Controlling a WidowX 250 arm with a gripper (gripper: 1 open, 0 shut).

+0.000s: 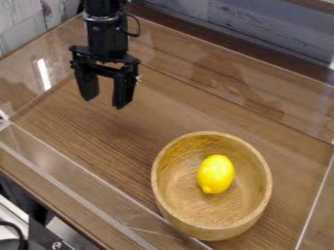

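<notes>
My black gripper (pixel 105 83) hangs at the upper left over the wooden surface, its dark fingers pointing down; whether it is open or shut is hard to make out. A yellow lemon-like object (pixel 216 174) lies in a round tan bowl (pixel 181 205) at the lower right, well apart from the gripper.
The wooden floor of the work area (pixel 196 88) is otherwise clear through the middle and right. Walls border it at the back and left, and cables show at the lower left corner.
</notes>
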